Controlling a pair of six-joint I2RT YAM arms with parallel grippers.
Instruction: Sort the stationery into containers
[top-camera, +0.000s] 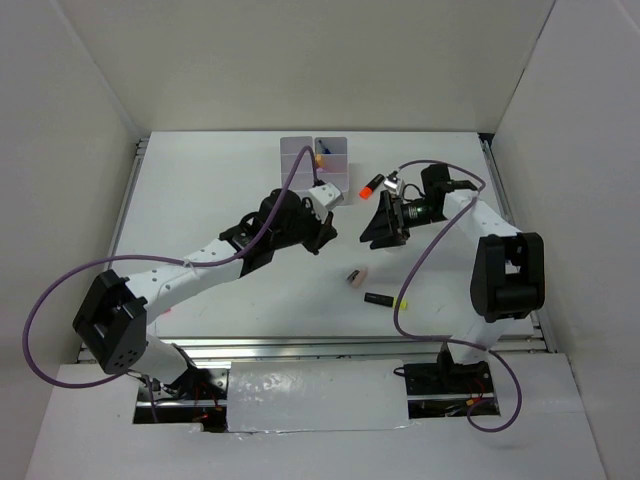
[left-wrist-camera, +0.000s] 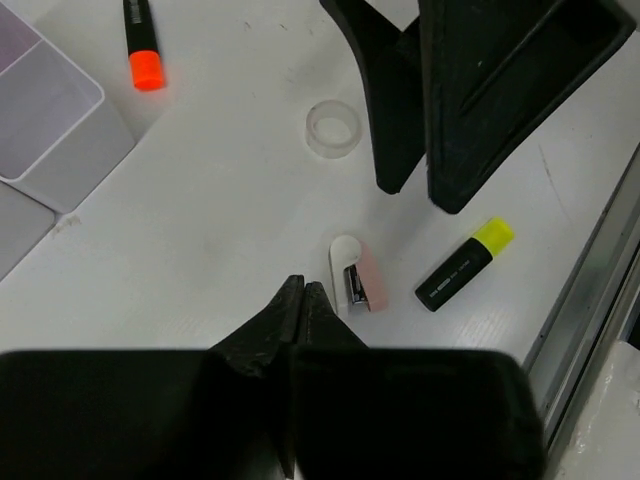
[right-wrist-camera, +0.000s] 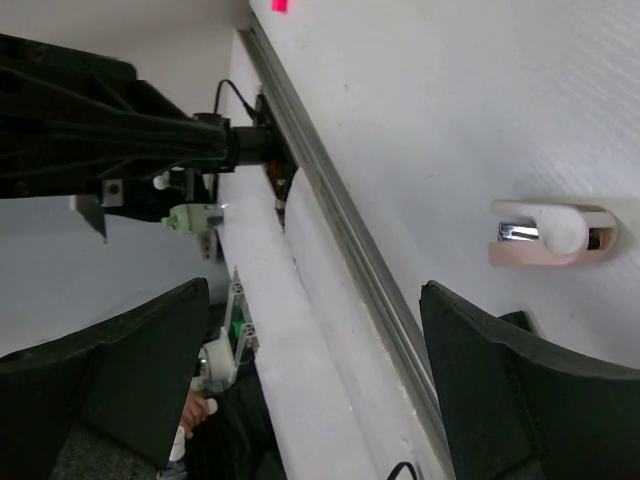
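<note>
The stapler (top-camera: 357, 277), pink and white, lies at the middle front of the table. My left gripper (top-camera: 323, 240) hangs above and behind it; its fingertips meet in the left wrist view (left-wrist-camera: 302, 290), with nothing visible between them. My right gripper (top-camera: 383, 230) is open and empty, behind the stapler to its right. A black highlighter with yellow cap (left-wrist-camera: 464, 264) lies beside the stapler, an orange-capped one (left-wrist-camera: 145, 45) near the grey compartment container (top-camera: 334, 178) at the back, which holds a few small items. A clear tape roll (left-wrist-camera: 333, 129) lies under the right gripper.
The metal rail (top-camera: 270, 346) runs along the front edge. A pink item (right-wrist-camera: 279, 5) lies far left, mostly hidden in the top view. The left part of the table is largely clear.
</note>
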